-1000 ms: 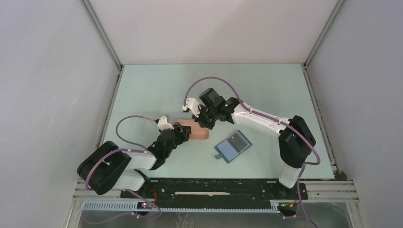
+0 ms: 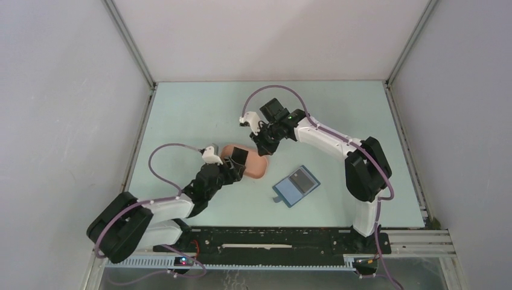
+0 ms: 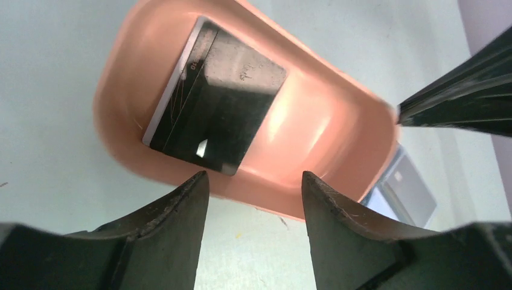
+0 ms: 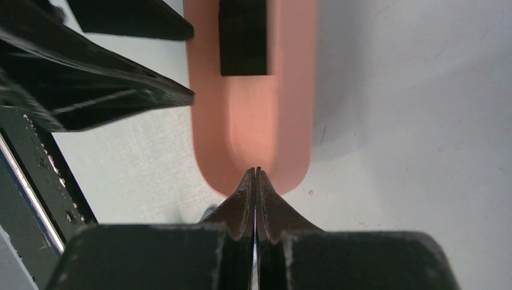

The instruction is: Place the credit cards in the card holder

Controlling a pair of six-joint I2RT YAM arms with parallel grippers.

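Note:
A pink tray [image 2: 259,166] lies mid-table, with a dark flat rectangular item [image 3: 223,103] inside at one end; whether it is cards cannot be told. My left gripper is over the tray's near edge, its fingers apart with nothing between them. My right gripper is shut, nothing showing between its fingertips, at the tray's end. The black fingers of one arm reach in beside the tray in each wrist view. A blue-grey flat object with a tab [image 2: 288,192], perhaps the card holder, lies to the right.
The back of the table [image 2: 199,103] and its right side are otherwise clear. A dark rail runs along the front edge. White walls stand at the back and sides.
My right gripper has moved up toward the back of the table, uncovering more of the tray. The left arm has shifted slightly, its rear part lower toward the front.

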